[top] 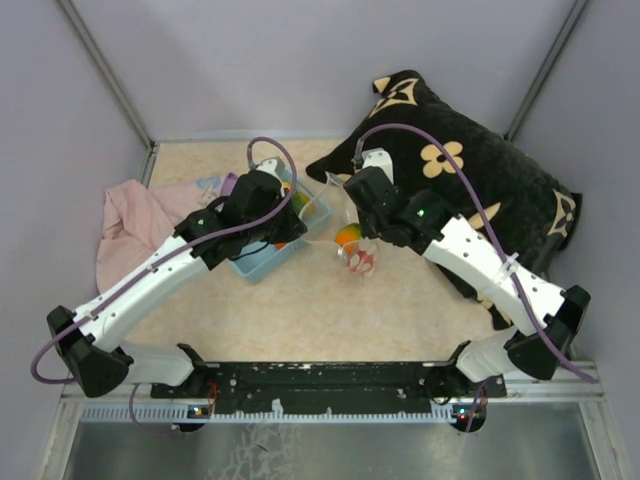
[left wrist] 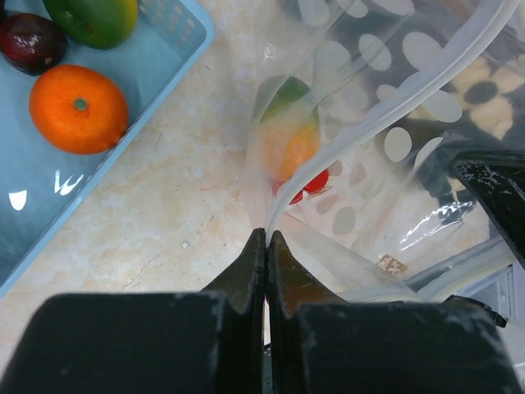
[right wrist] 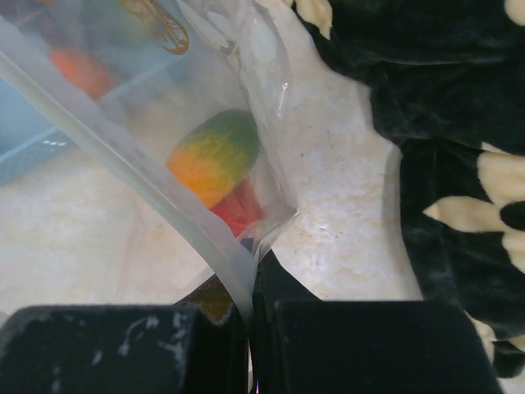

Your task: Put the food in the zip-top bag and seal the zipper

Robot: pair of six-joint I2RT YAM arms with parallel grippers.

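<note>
The clear zip top bag (top: 325,222) hangs between my two arms with its mouth spread wide. My left gripper is shut on one side of its rim, and my right gripper is shut on the opposite side. Inside the bag lie a green-and-orange mango-like fruit (top: 348,234) and a red item (right wrist: 239,207) below it; the bag's film blurs the red one. The blue basket (left wrist: 156,123) beside the bag holds an orange (left wrist: 79,109), a green fruit (left wrist: 94,20) and a dark red fruit (left wrist: 31,43). From above, both fingertips are partly hidden by the wrists.
A black cushion with beige flowers (top: 440,160) fills the back right, close to my right arm. Pink cloth (top: 140,230) lies at the left. The table's front middle (top: 300,325) is bare.
</note>
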